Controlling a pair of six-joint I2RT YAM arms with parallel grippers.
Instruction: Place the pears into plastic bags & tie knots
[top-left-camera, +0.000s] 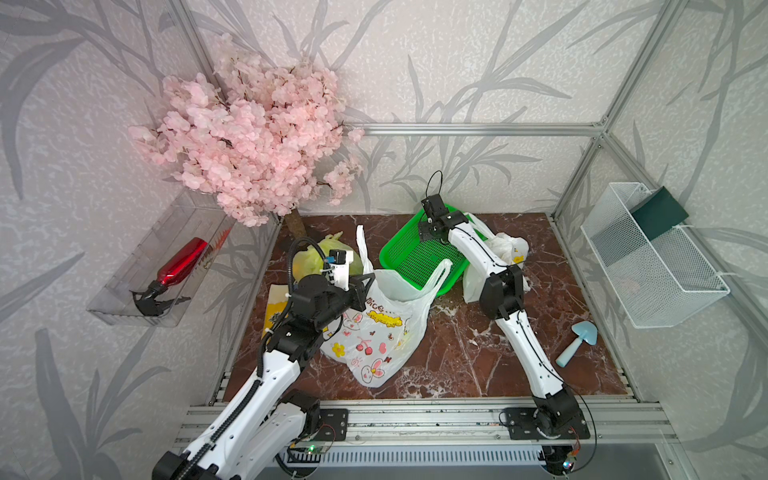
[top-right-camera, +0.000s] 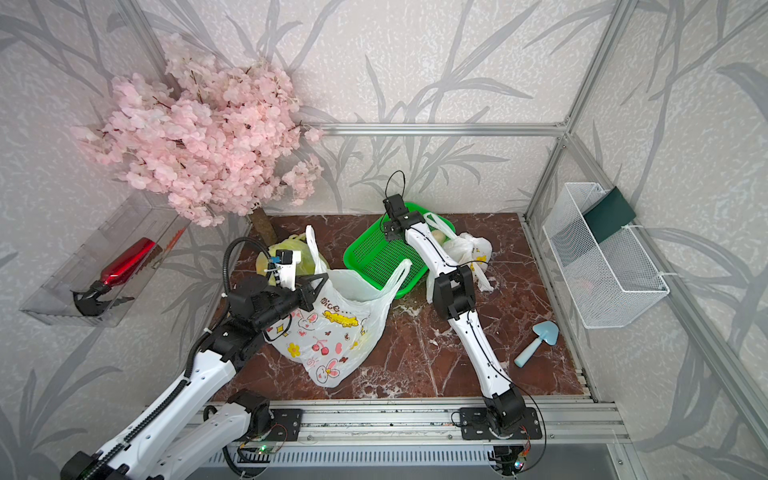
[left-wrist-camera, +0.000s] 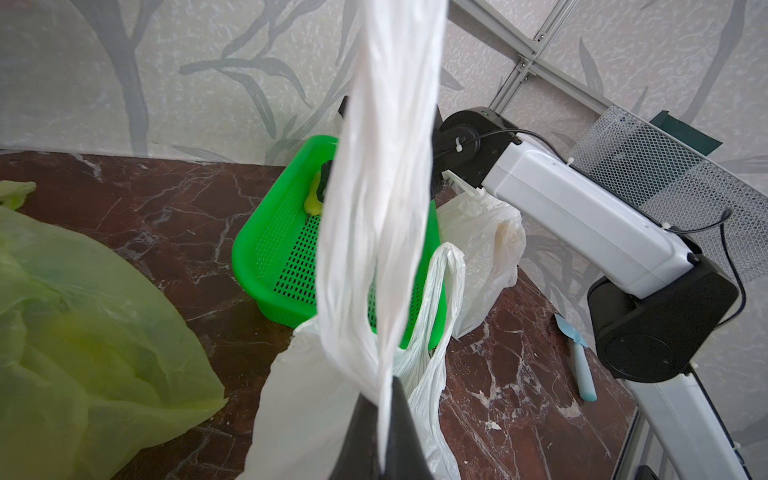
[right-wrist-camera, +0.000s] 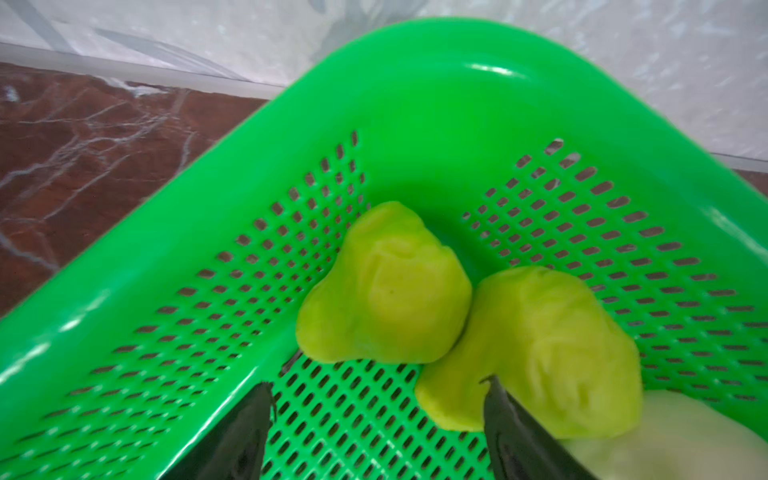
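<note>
A white plastic bag (top-left-camera: 380, 336) with cartoon prints hangs from my left gripper (top-left-camera: 366, 289), its mouth spread toward the basket. In the left wrist view one white bag handle (left-wrist-camera: 376, 200) rises from between the shut fingers. My right gripper is over the green basket (top-left-camera: 412, 252), its fingers apart and nothing between them. Below it, two yellow-green pears (right-wrist-camera: 388, 292) (right-wrist-camera: 544, 352) rest side by side in the basket's corner. A paler fruit (right-wrist-camera: 676, 440) lies beside them, partly cut off by the view's edge.
A white bag (top-left-camera: 508, 248) stands right of the basket, a yellow-green bag (left-wrist-camera: 88, 344) left of it. The pink blossom tree (top-left-camera: 256, 144) overhangs the back left. A pale blue trowel (top-left-camera: 577, 344) lies at the right. The front-middle tabletop is bare.
</note>
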